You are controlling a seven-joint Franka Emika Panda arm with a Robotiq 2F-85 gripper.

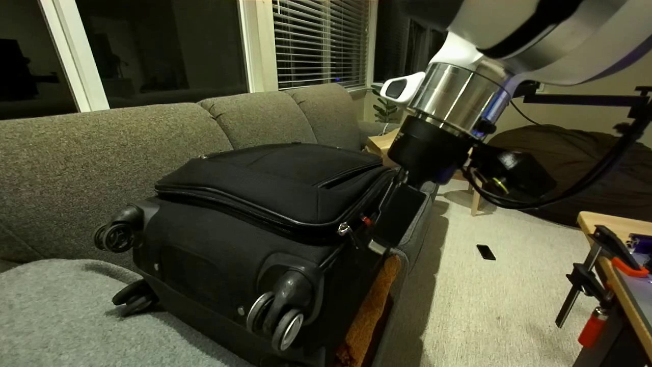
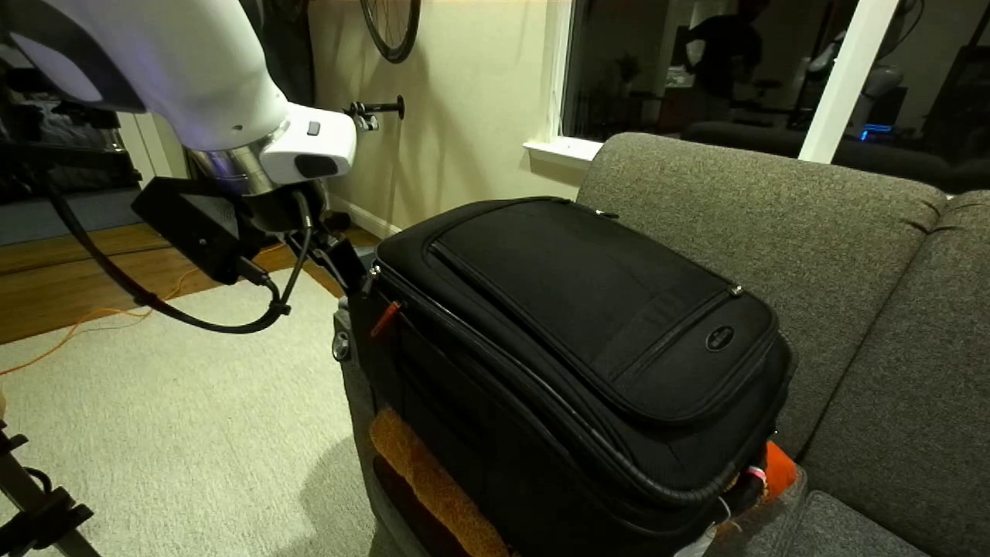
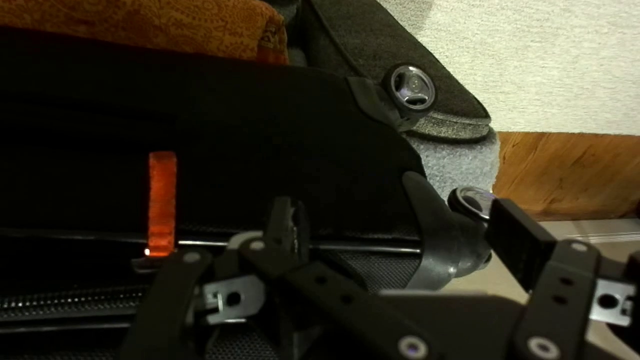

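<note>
A black soft-sided suitcase [image 1: 269, 183] lies flat on the couch. On its side facing the room hangs a red pull tab [image 3: 162, 204], also visible as a short red tab [image 2: 386, 319] below the top edge. A metal zipper pull [image 1: 344, 228] sits at the near top corner. My gripper is open, with its fingers wide apart across the suitcase's wheel-end corner. The red tab lies outside the gap, left of the left finger [image 3: 285, 225] in the wrist view. From exterior view 1, the gripper [image 1: 383, 235] is close alongside the suitcase; whether it touches cannot be told.
The grey couch [image 1: 104, 159] backs the suitcase. An orange patterned cloth [image 3: 150, 27] lies along its lower side. Suitcase wheels [image 1: 281, 321] stick out at one end. A table with clamps [image 1: 611, 244] stands to the right; the carpet [image 1: 483, 306] between is mostly clear.
</note>
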